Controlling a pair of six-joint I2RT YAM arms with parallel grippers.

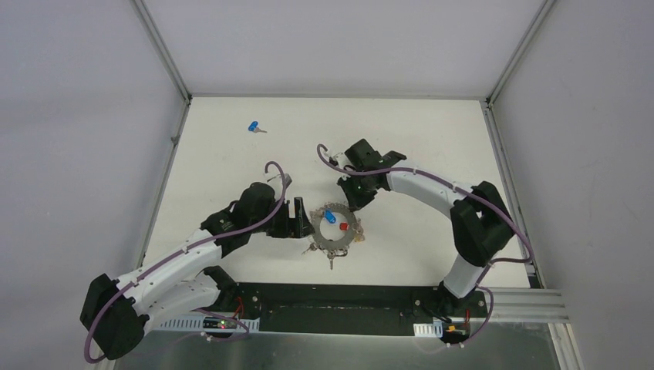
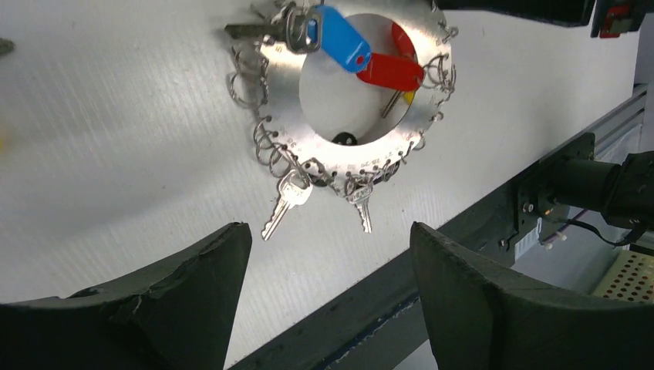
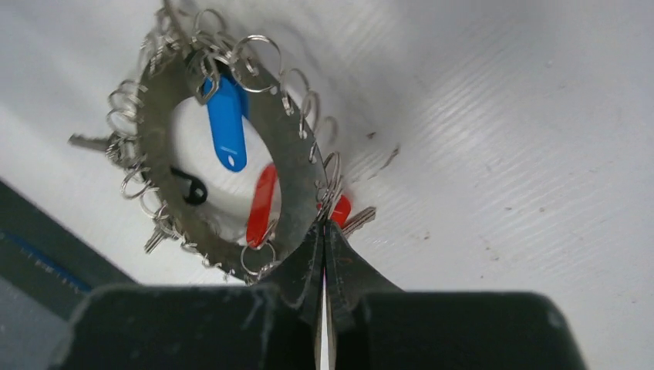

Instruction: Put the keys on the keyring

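The grey metal ring plate (image 1: 317,227) lies on the table, hung with small rings, keys and blue and red tags (image 2: 339,35). A silver key (image 2: 287,197) points out from its lower edge in the left wrist view. My left gripper (image 1: 300,218) stands open just left of the plate, nothing between its fingers. My right gripper is shut at the plate's rim, its tips on a cluster of rings; whether one is pinched between them is unclear.
A separate blue-tagged key (image 1: 254,126) lies at the back left. The table (image 1: 416,131) is clear behind and right of the arms. Its dark front rail (image 1: 339,308) runs below the plate.
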